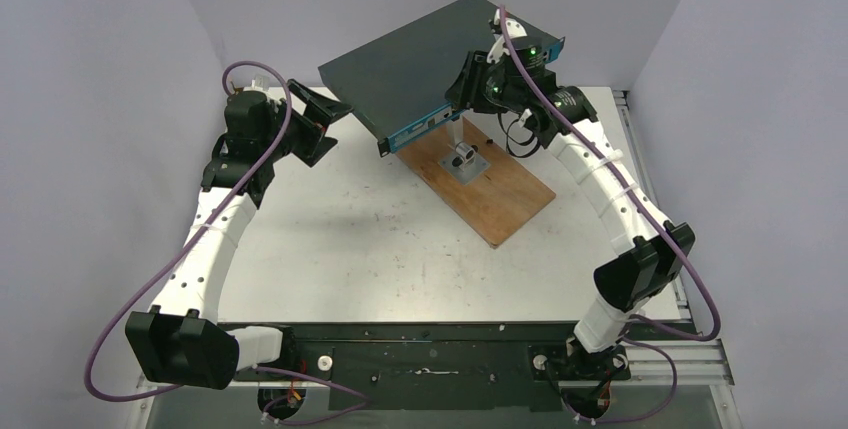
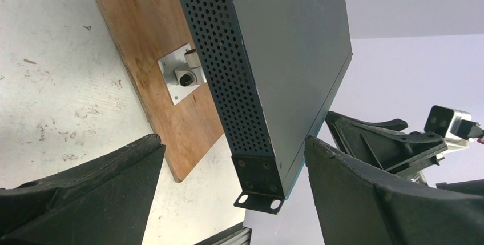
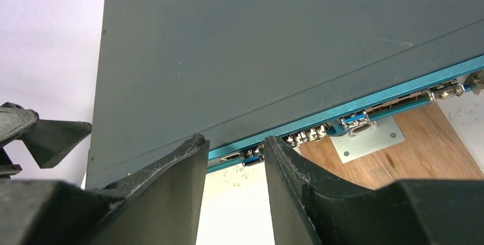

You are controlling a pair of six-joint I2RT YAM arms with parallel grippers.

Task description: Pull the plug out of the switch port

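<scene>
A grey switch box stands tilted on a metal post, its blue-edged port strip facing the front right. My right gripper is over that strip, its fingers part open; in the right wrist view they frame a row of metal ports, with nothing visibly held. I cannot make out a plug. My left gripper stands open beside the box's left end, whose perforated side and bracket show between its fingers in the left wrist view.
A wooden board under the box carries the metal mount. The white table is clear at the front and left. Grey walls close in at back and sides, and a black cable loop hangs below my right wrist.
</scene>
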